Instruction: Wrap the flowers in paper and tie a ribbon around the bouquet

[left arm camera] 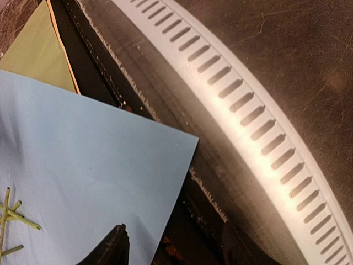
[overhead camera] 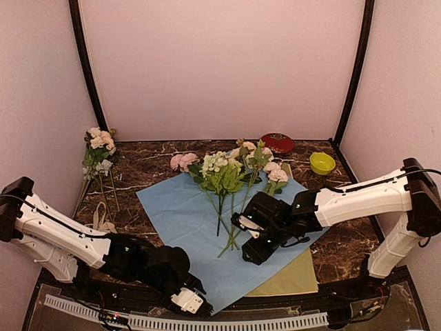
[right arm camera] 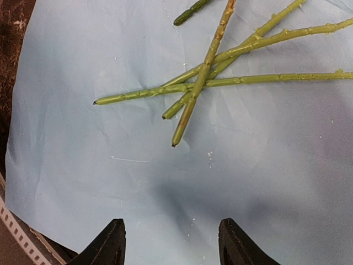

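A loose bouquet of fake flowers [overhead camera: 220, 172] lies on blue wrapping paper [overhead camera: 172, 207], its green stems [right arm camera: 259, 77] crossing below the blooms. My left gripper [overhead camera: 196, 303] is open over the paper's near corner [left arm camera: 176, 143], nothing between its fingers. My right gripper [overhead camera: 244, 241] hangs open just right of the stem ends, over bare paper, nothing between its fingers. A cream ribbon [overhead camera: 103, 221] lies at the left, partly hidden behind the left arm.
A yellow-green sheet [overhead camera: 289, 276] lies under the blue one. More flowers [overhead camera: 100, 141] stand at the back left; a red round object [overhead camera: 279, 141] and a yellow bowl [overhead camera: 322, 164] are at the back right. A slotted strip [overhead camera: 241, 319] runs along the front.
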